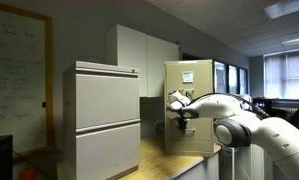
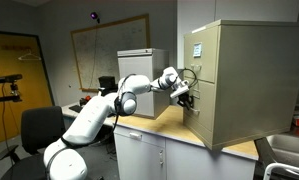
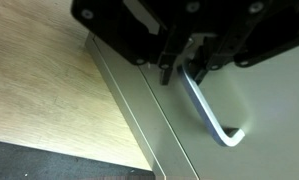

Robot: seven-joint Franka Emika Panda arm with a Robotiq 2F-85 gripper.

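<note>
A tall beige filing cabinet [image 1: 192,76] with stacked drawers stands on the wooden counter. My gripper is at the cabinet's lower drawer front, close to the counter. In the wrist view, a grey bar handle [image 3: 211,112] runs from between the dark fingers out along the drawer face, and the fingers are shut on its near end. The handle's upper end is hidden behind the fingers. From the side, the arm's wrist [image 2: 173,77] reaches to the cabinet front, with the gripper below it. No gap shows along the drawer's edge.
A white two-drawer cabinet [image 1: 107,100] stands on the same counter, to the left in exterior view 1. Bare counter [image 1: 157,165] lies between the two cabinets. In exterior view 2 a sink [image 2: 286,151] is at the right edge.
</note>
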